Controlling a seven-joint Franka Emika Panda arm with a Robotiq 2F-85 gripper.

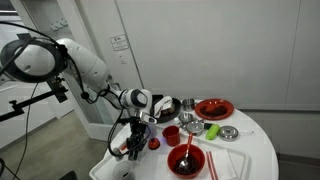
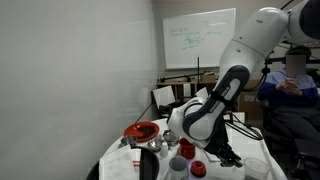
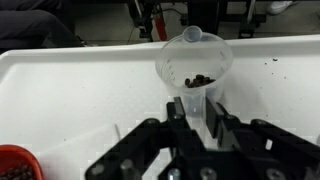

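Note:
A clear cup (image 3: 168, 72) with dark bits at its bottom stands near the white table's edge in the wrist view. My gripper is low beside it, shut on a pale, see-through piece (image 3: 193, 103) whose full shape is hard to make out. A round clear end (image 3: 192, 34) shows over the cup's far rim; I cannot tell whether it belongs to that piece. In exterior view 1 the gripper (image 1: 132, 154) is above and just behind the cup (image 1: 122, 172). Exterior view 2 has the cup (image 2: 256, 168) to the right of the gripper (image 2: 229, 159).
A red bowl (image 1: 174, 163) with dark contents sits right of the gripper. Close by are a red tomato-like item (image 1: 154, 143) and a red mug (image 1: 171, 132). Farther back stand a red pan (image 1: 214, 108), a black pan (image 1: 178, 108) and metal pots. A white cloth or paper (image 3: 85, 155) lies nearby.

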